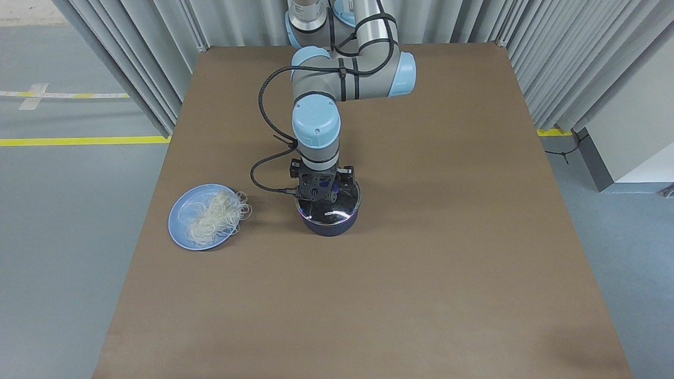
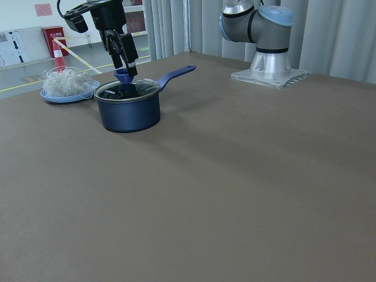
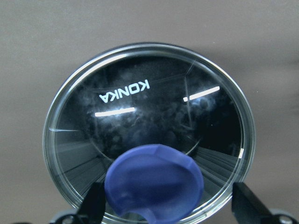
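Observation:
A dark blue saucepan [image 2: 129, 117] stands on the table under a glass lid [image 3: 140, 102] marked KONKA, its handle [image 2: 179, 74] pointing away to the right in the left view. My gripper is directly over the lid's blue knob [image 3: 154, 179], its fingers low on either side of it in the wrist view, apparently open. Whether the fingers touch the knob is not clear. In the front view the wrist housing hides the knob and much of the pan's far side.
A blue plate [image 1: 183, 230] heaped with white noodle-like strands [image 1: 218, 215] lies left of the pan in the front view. The brown table [image 1: 455, 265] is otherwise clear, with the arm reaching from the back edge.

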